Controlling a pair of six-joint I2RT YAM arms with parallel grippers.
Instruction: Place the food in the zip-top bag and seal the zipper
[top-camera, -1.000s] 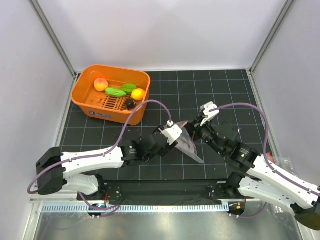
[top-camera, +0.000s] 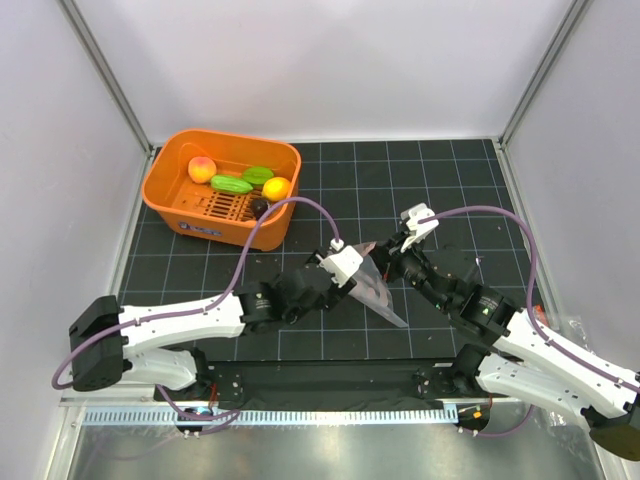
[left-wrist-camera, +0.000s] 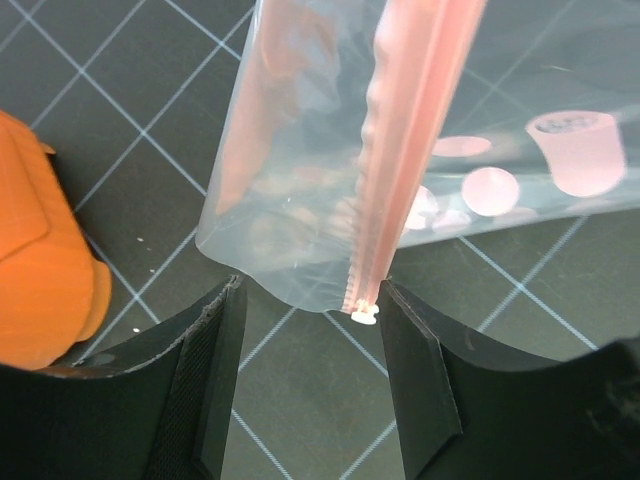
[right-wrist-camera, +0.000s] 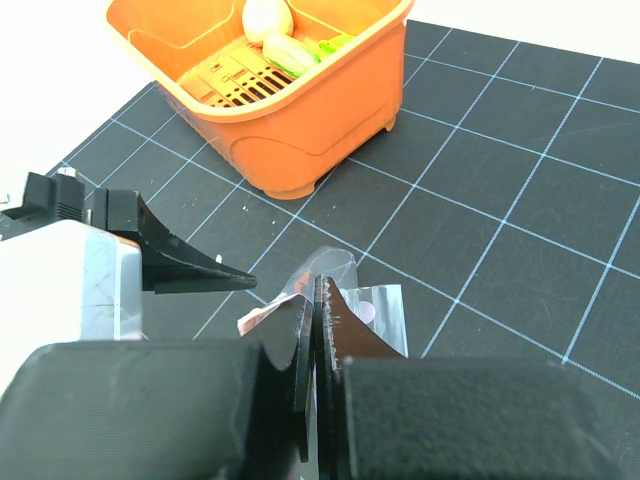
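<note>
A clear zip top bag (top-camera: 374, 294) with a pink zipper (left-wrist-camera: 400, 170) lies between the grippers. My right gripper is shut on the bag's top, which sticks up around its fingertips. My left gripper is open, its fingertips at the zipper's end, where a small white tab shows between and just beyond them. An orange basket (top-camera: 160, 205) at the back left holds a peach (top-camera: 201, 169), a cucumber (top-camera: 229, 184), another green item (top-camera: 257, 174), a yellow fruit (top-camera: 277, 187) and a dark item (top-camera: 259, 207).
The gridded black mat (top-camera: 420, 170) is clear at the back right and left of centre below the basket. White walls enclose the sides and back.
My left gripper and arm have shifted very slightly in the top view. The right gripper and the basket look unchanged.
</note>
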